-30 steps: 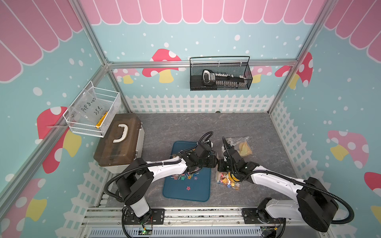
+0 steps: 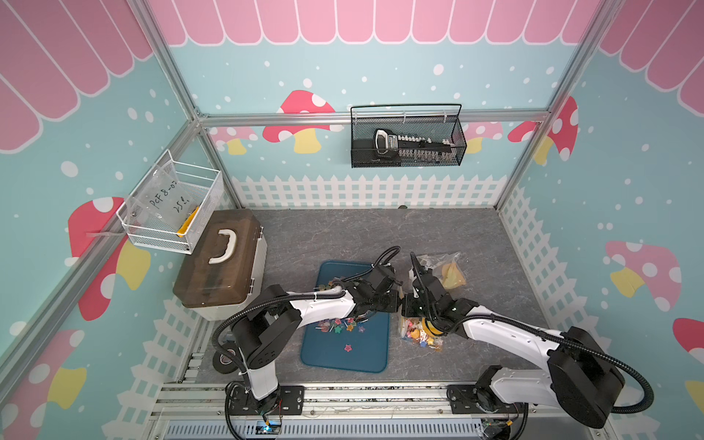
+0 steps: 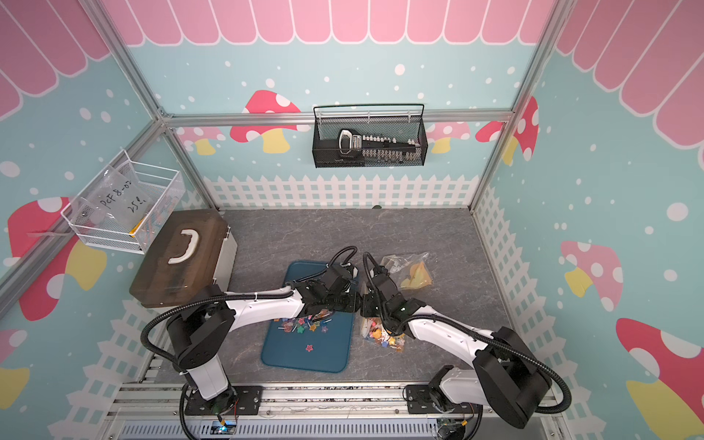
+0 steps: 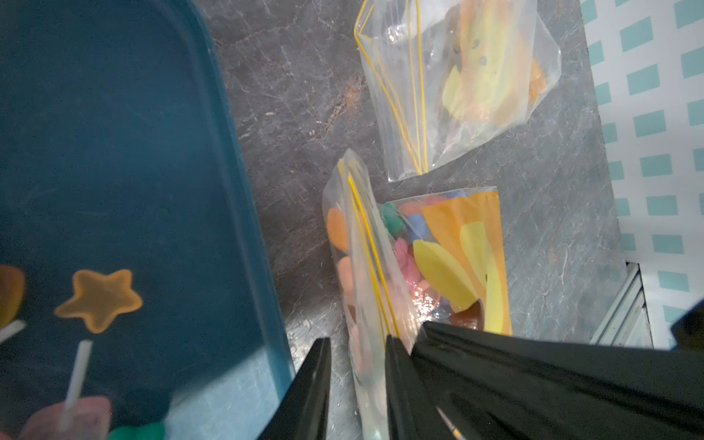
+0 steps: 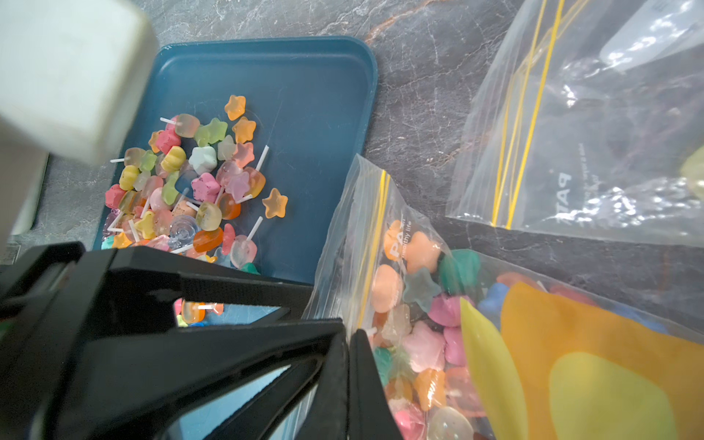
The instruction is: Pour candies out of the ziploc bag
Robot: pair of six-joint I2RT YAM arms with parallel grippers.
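A clear ziploc bag (image 5: 421, 337) full of colourful candies, with yellow zip lines, lies right of the blue tray (image 4: 242, 183). My right gripper is shut at the bag's zip edge, with the thin plastic running in at its fingertips. My left gripper reaches in from the tray side, its fingers (image 4: 315, 381) parted around the same zip edge. Loose candies (image 5: 198, 190), some on sticks, are heaped on the tray. How far the bag's mouth is open cannot be told.
Another ziploc bag (image 4: 469, 88) with yellowish contents lies behind the candy bag. A brown-lidded box (image 2: 220, 256) stands at the left. The counter (image 2: 352, 227) is clear toward the back wall.
My left arm has shifted slightly to the right, its gripper turning a little closer to my right one. The right arm and the tray look unmoved.
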